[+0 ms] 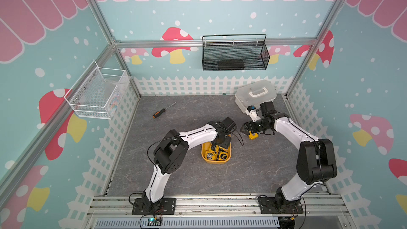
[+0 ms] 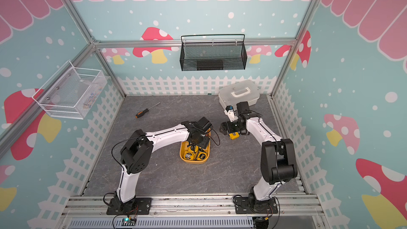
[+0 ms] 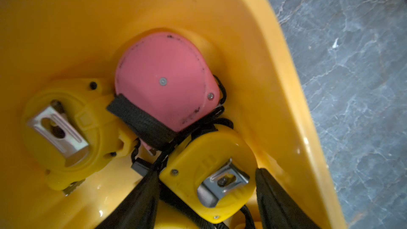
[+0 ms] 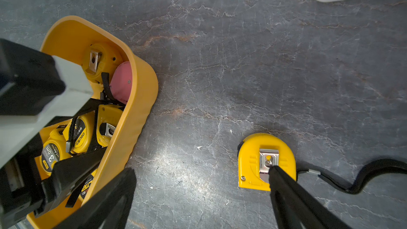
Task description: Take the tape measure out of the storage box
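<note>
The yellow storage box (image 1: 217, 161) holds several yellow tape measures and a pink one (image 3: 163, 80). My left gripper points down inside the box and is open. Its fingers (image 3: 279, 203) stand on either side of a yellow tape measure (image 3: 209, 161) with a metal clip; whether both touch it is unclear. To the right of the box, another yellow tape measure (image 4: 265, 152) lies on the table, its black strap stretching right. Above the table my right gripper hangs open with nothing between its fingers; its right finger overlaps this tape measure's lower edge in the wrist view.
A lidded translucent box (image 1: 255, 93) stands at the back right. A screwdriver (image 1: 164, 109) lies at the back left. Black straps tangle among the tape measures. The grey table is bare in front and on the left.
</note>
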